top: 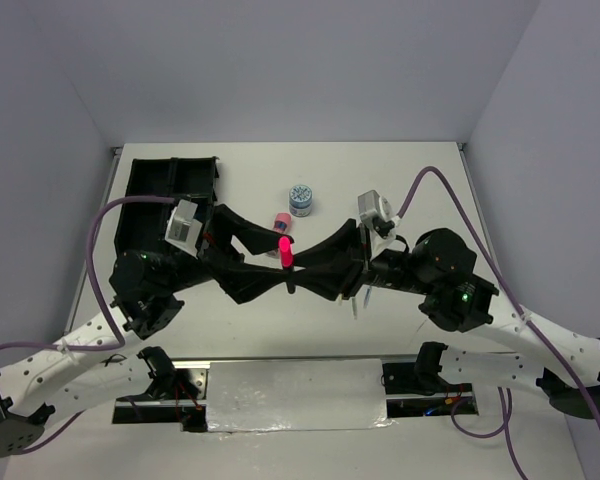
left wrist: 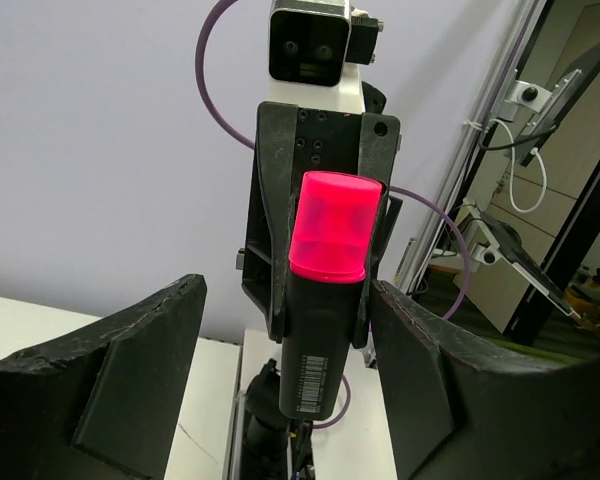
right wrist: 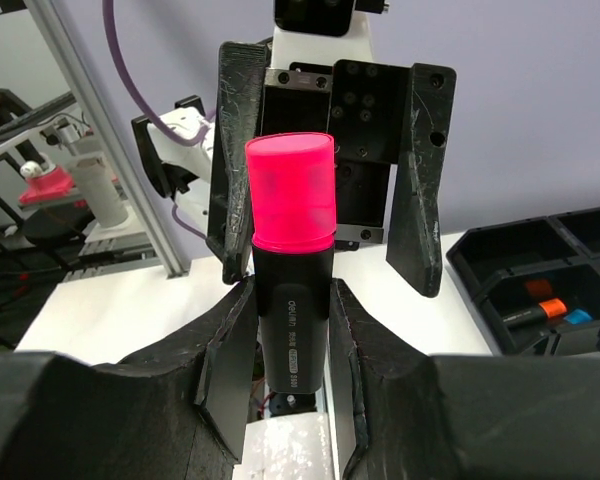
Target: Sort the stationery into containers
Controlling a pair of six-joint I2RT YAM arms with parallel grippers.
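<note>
A black marker with a bright pink cap (top: pixel 286 252) stands upright in the air above the middle of the table. High on its black body, just below the cap, my right gripper is shut on it, as the right wrist view shows. My left gripper is open, its fingers spread on either side of the marker and apart from it. At the back left is the black divided tray (right wrist: pixel 480 240). Inside it lie a black marker with an orange end (right wrist: pixel 552 308) and something blue (right wrist: pixel 578 317). The left arm hides part of the tray from the top.
A round blue-and-white container (top: pixel 301 200) stands toward the back, with a small pink item (top: pixel 282 223) in front of it. Thin pens (top: pixel 355 306) lie partly under the right arm. The front middle of the table is bare. Both gripper heads are close together.
</note>
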